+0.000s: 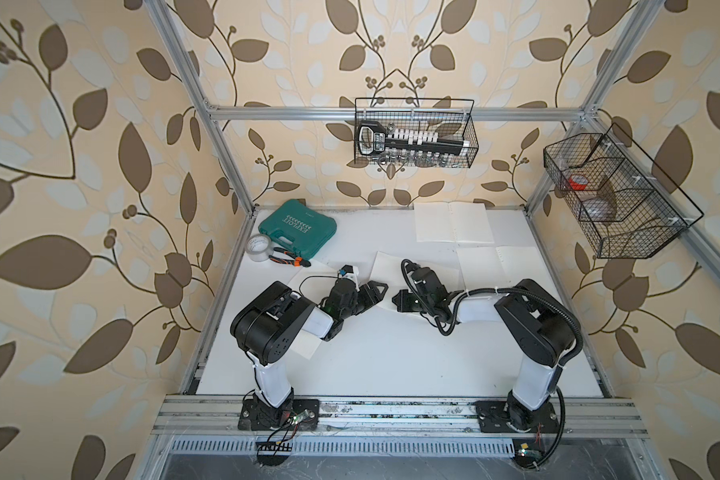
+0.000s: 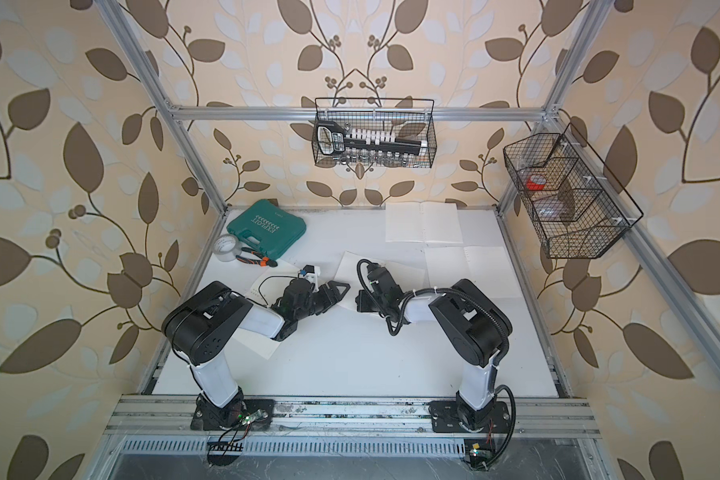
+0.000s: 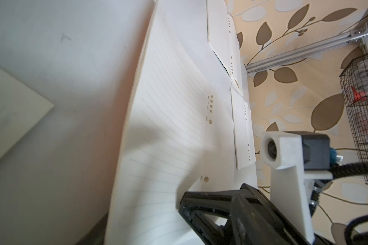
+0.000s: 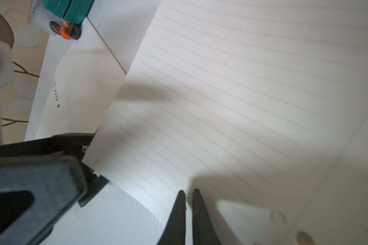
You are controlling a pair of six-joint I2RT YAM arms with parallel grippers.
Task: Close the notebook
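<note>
The open lined notebook (image 1: 386, 265) lies mid-table, partly under both grippers. Its left page (image 3: 159, 122) is bowed up off the table along its outer edge. At that page's outer corner, my left gripper (image 1: 384, 289) stands part open; in the right wrist view its fingers (image 4: 32, 179) are apart on either side of the page corner. My right gripper (image 1: 397, 301) is at the notebook's near edge, close to the fold. Its fingertips (image 4: 177, 216) sit almost together at the page, appearing shut on that edge, though the contact itself is hard to see.
Other open notebooks lie at the back right (image 1: 453, 222), at the right (image 1: 500, 264) and beneath the left arm (image 1: 305, 347). A green case (image 1: 298, 227), tape roll (image 1: 257, 247) and orange-handled pliers (image 1: 293, 259) occupy the back left. The front centre is clear.
</note>
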